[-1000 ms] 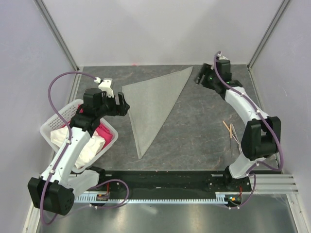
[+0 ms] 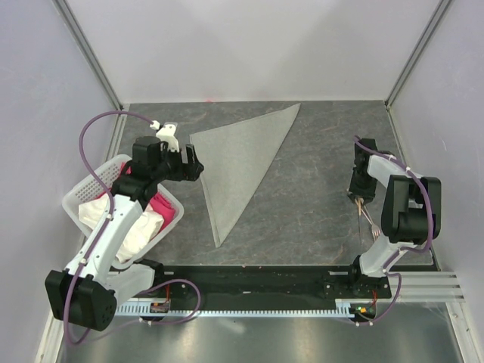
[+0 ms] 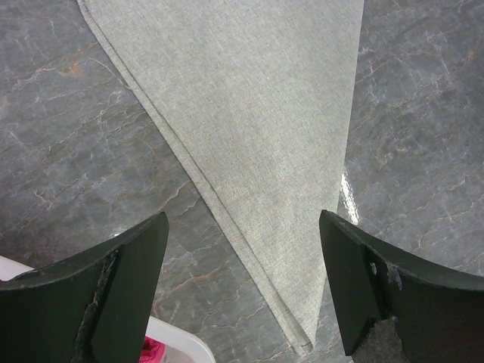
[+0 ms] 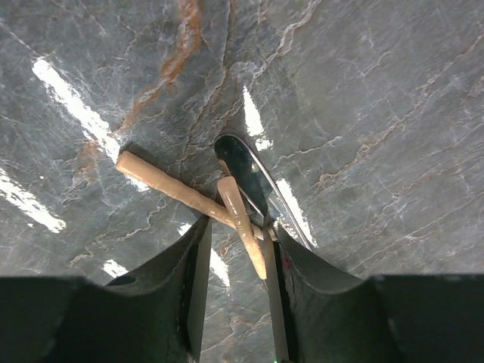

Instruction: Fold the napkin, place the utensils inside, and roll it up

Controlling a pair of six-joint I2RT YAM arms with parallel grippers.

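Observation:
A grey napkin (image 2: 236, 162), folded into a triangle, lies flat on the table (image 2: 306, 200). My left gripper hangs open over it with nothing between its fingers. At the right, my right gripper is low over the utensils, its fingertips either side of a wooden chopstick (image 4: 234, 200), part open; whether it holds it I cannot tell. A second wooden piece (image 4: 159, 174) lies crossed with it, beside a metal spoon (image 4: 253, 166). A fork (image 2: 375, 231) shows below in the top view, partly hidden by the arm.
A white basket (image 2: 76, 197) with red and white cloths stands at the left beside the left arm. The middle of the table right of the napkin is clear. White walls bound both sides and the back.
My right arm has swung from near the napkin's top corner down to the utensils at the right, its gripper now lower over them. The left arm is essentially unmoved.

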